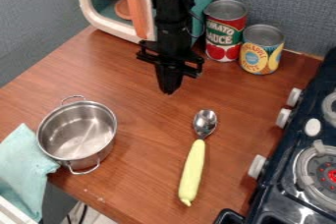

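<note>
My black gripper (168, 76) hangs over the wooden table, its fingers pointing down, above and behind a spoon (203, 130) with a pale yellow handle. I cannot tell whether the fingers are open or shut; nothing clearly shows between them. A steel pot (78, 130) sits at the left on the table (151, 169). Two cans stand at the back: a red one (225, 33) and a yellow one (260, 51).
A black stove (276, 194) with white knobs takes up the right side. A light blue cloth (20, 169) lies at the lower left. A white and teal box (105, 7) stands at the back left. The middle of the table is clear.
</note>
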